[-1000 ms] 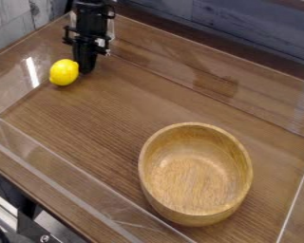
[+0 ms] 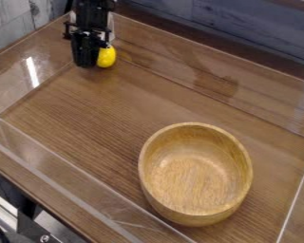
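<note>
My gripper (image 2: 86, 53) hangs at the upper left of the camera view, its dark fingers low over the wooden table. A small yellow object (image 2: 106, 56) lies right beside the fingers, on their right, partly behind them; I cannot tell whether they touch it. The fingers look shut, with nothing visible between them.
A round tan bowl (image 2: 194, 173) sits at the lower right of the table. The middle and left of the table are otherwise clear. Dark edges border the table at the top right and lower left.
The yellow object has moved up and to the right, from the open table left of and below the gripper to the gripper's right side. The gripper has shifted slightly.
</note>
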